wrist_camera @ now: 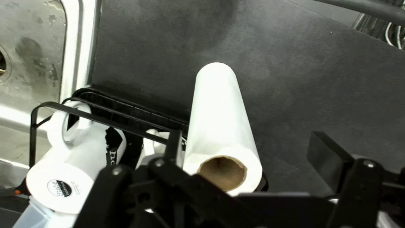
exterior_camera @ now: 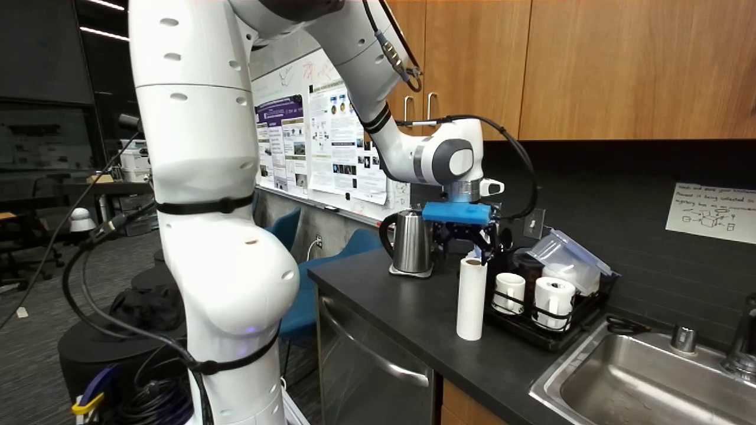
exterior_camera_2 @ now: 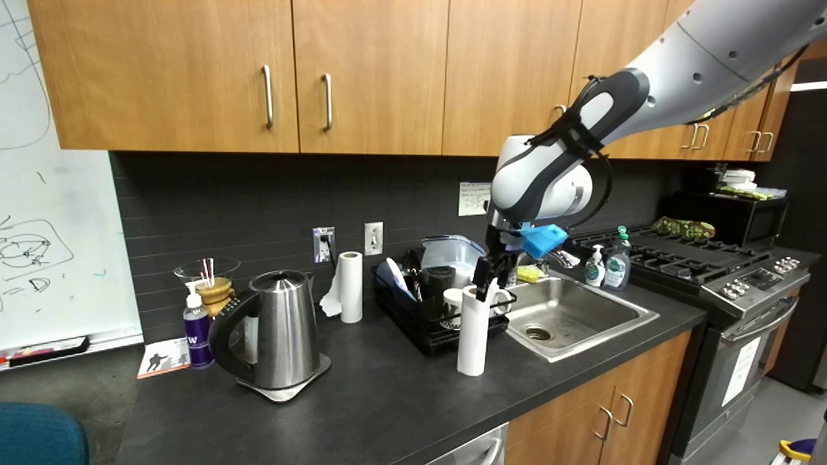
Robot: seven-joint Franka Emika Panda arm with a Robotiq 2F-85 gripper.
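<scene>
A white paper towel roll (exterior_camera: 471,301) stands upright on the dark counter, its brown cardboard core (wrist_camera: 222,173) showing at the top end in the wrist view. My gripper is open close to that top end, with one black finger (wrist_camera: 173,146) on the dish rack side and the other finger (wrist_camera: 327,161) well out over bare counter. Between the fingers the roll lies nearer the rack-side one; whether either touches it I cannot tell. In exterior view 2 the gripper's dark fingers (exterior_camera_2: 486,275) overlap the roll's top (exterior_camera_2: 474,298).
Right beside the roll sits a black dish rack (exterior_camera_2: 426,333) with white mugs (exterior_camera: 554,297) and a clear container (exterior_camera: 567,258). Beyond it is the sink (exterior_camera_2: 570,310). A steel kettle (exterior_camera_2: 283,333) and a second roll (exterior_camera_2: 351,287) stand farther left; counter between is clear.
</scene>
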